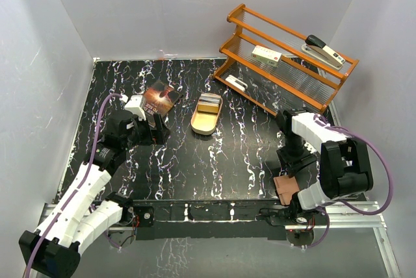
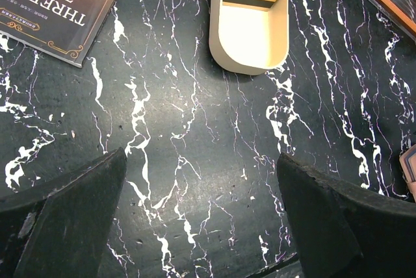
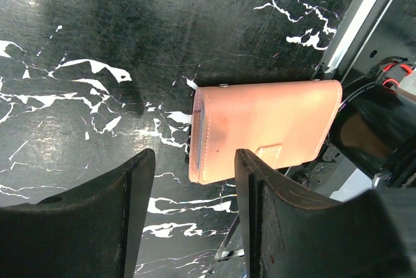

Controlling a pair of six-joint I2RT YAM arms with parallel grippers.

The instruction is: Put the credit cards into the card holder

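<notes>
A tan leather card holder [image 3: 273, 119] lies at the near right edge of the table, also in the top view as a small brown card holder [image 1: 286, 188]. Just above its left end, my right gripper is part open, with no object between its fingers. Several cards [image 1: 209, 101] stand in the far end of a cream oval tray [image 1: 204, 124] at the table's middle. My left gripper [image 1: 160, 128] hangs over the left side of the table, open and empty; in its wrist view bare table shows between the fingers.
A book [image 1: 160, 98] lies left of the tray. A wooden rack [image 1: 279, 63] at the back right carries a stapler [image 1: 324, 52], a small box [image 1: 266, 55] and a white item [image 1: 236, 82]. The table's front middle is clear.
</notes>
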